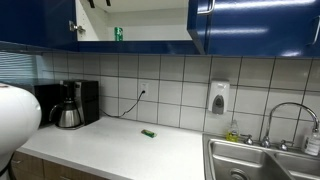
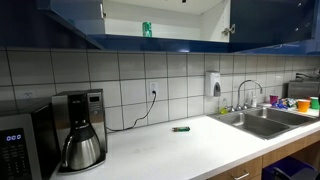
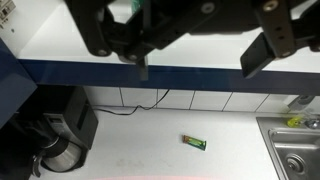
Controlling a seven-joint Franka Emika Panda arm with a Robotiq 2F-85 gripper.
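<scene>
My gripper is open at the top of the wrist view, its two dark fingers wide apart with nothing between them. Just the tips of the gripper (image 1: 101, 3) show at the upper edge in exterior view 1. A green can-like object (image 1: 118, 34) stands on the open cupboard shelf, below and to the right of those tips; exterior view 2 shows the same green object (image 2: 147, 30) upright. On the white counter lies a small green pack (image 3: 194, 142), far below the gripper and touching nothing else.
The blue cupboard edge (image 3: 190, 78) runs under the shelf. A coffee maker (image 2: 82, 135) and a microwave (image 2: 22, 145) stand at the counter's left. To the right are a soap dispenser (image 1: 219, 97) and a sink (image 1: 235, 165). Mid-counter is mostly bare.
</scene>
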